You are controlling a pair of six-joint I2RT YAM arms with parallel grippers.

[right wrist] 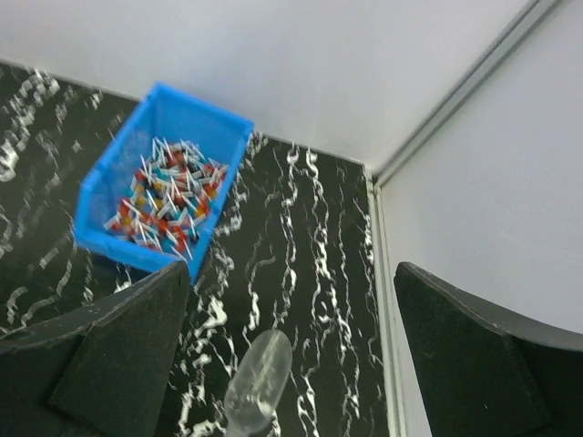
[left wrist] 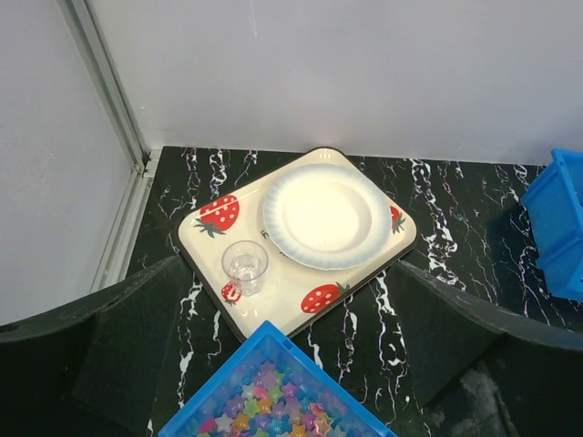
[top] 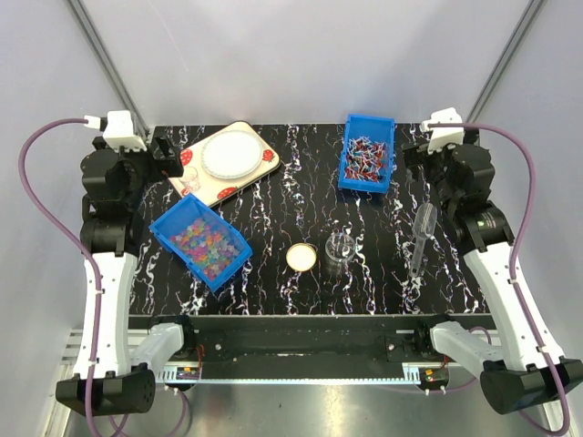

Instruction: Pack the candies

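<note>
Colourful star-shaped candies fill the floor of a blue bin at the left. A second blue bin at the back right holds wrapped, stick-like candies. A clear jar stands at the centre front, with a round lid to its left. Towards the right lies a clear scoop. My left gripper is open and empty above the left bin's far corner. Over the right side of the table, my right gripper is open and empty, with the scoop below it in the right wrist view.
A strawberry tray at the back left carries a white plate and a small clear cup. Bare black marbled table lies between the bins. Walls close in the back and both sides.
</note>
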